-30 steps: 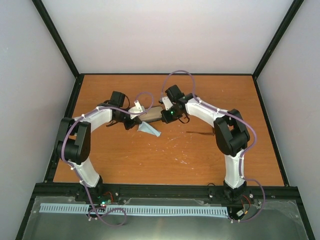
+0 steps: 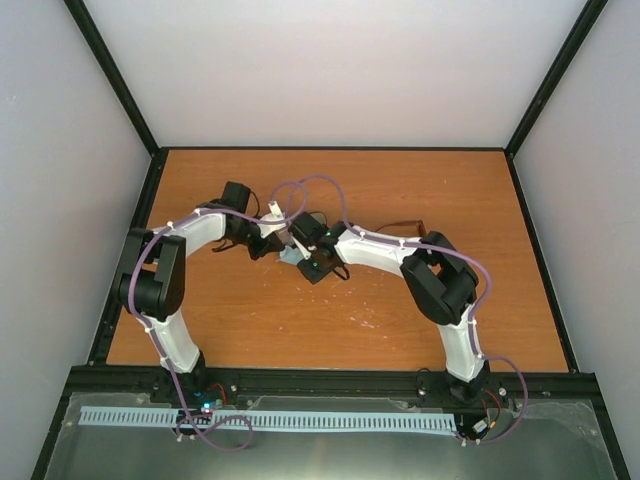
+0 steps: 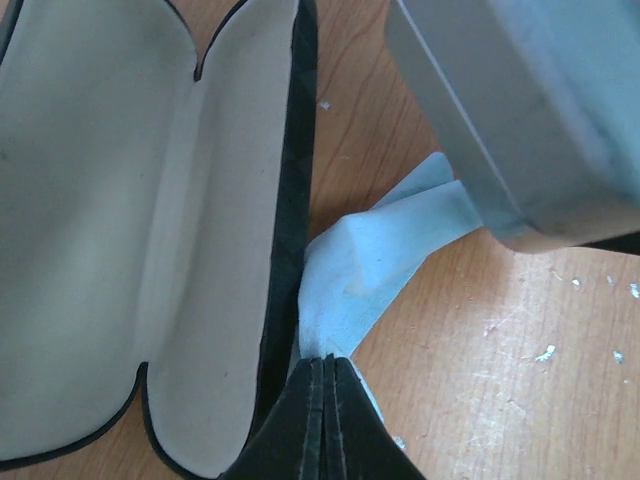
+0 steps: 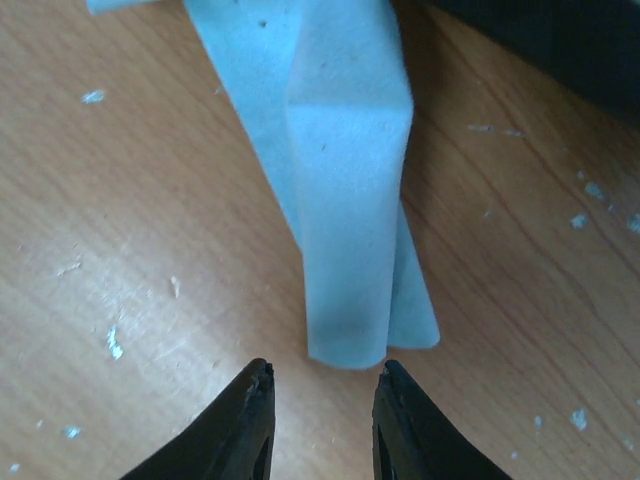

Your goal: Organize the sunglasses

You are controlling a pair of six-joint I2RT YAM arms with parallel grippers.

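Observation:
An open glasses case [image 3: 120,220] with pale lining and dark edge fills the left of the left wrist view. Beside it lies a folded light blue cloth [image 3: 370,250]; my left gripper is shut at its lower part, against the case's side. In the right wrist view the cloth [image 4: 345,230] points toward my right gripper, whose fingers stand apart just short of its end, nothing between them. From the top, both grippers meet near the middle of the table, largely hiding the case and cloth.
A brown object [image 2: 420,225], partly hidden, lies behind my right arm. The wooden table [image 2: 320,330] is clear at the front and back. The right gripper's housing looms in the upper right of the left wrist view.
My right arm has swung left and toward the front, down over the cloth, close to my left gripper. The left arm has barely moved.

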